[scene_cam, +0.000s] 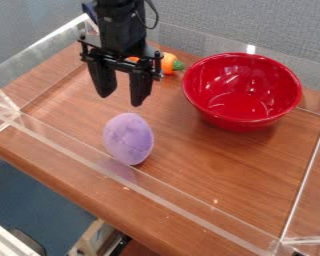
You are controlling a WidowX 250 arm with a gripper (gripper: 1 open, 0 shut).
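My black gripper (pixel 121 94) hangs over the left-middle of the wooden tray floor, fingers apart and empty. Below it lies a purple egg-shaped object (pixel 128 139). A red bowl (pixel 242 91) sits to the right. A small orange and green object (pixel 168 62) lies behind the gripper, partly hidden by it.
Clear plastic walls (pixel 199 208) border the wooden surface (pixel 230 170). The front middle and right of the surface are bare. A grey panel stands at the back.
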